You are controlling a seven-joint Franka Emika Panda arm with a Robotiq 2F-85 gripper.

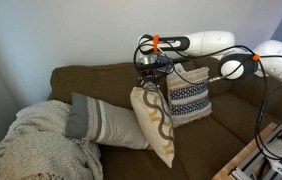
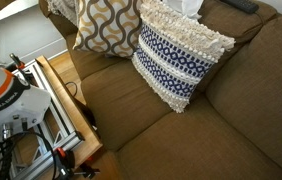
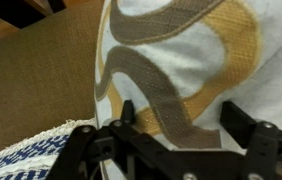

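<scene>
A cream pillow with brown and mustard wavy bands [image 1: 155, 125] leans tilted on the sofa seat. At its upper edge is my gripper [image 1: 149, 80], pointing down. In the wrist view the open fingers [image 3: 129, 112] stand wide apart, with the wavy-patterned fabric [image 3: 171, 75] filling the view beyond them. Whether the fingertips touch the cloth I cannot tell. A blue-and-white woven pillow with fringe [image 2: 178, 58] rests against the backrest beside it. To the other side lies a grey striped pillow [image 1: 109, 122].
A white knitted blanket [image 1: 43, 145] covers the sofa's left end. The brown seat [image 2: 171, 140] is bare in front of the pillows. A wooden-edged stand [image 2: 73, 105] carries the arm's base. A dark, flat object [image 2: 243, 5] lies on the backrest.
</scene>
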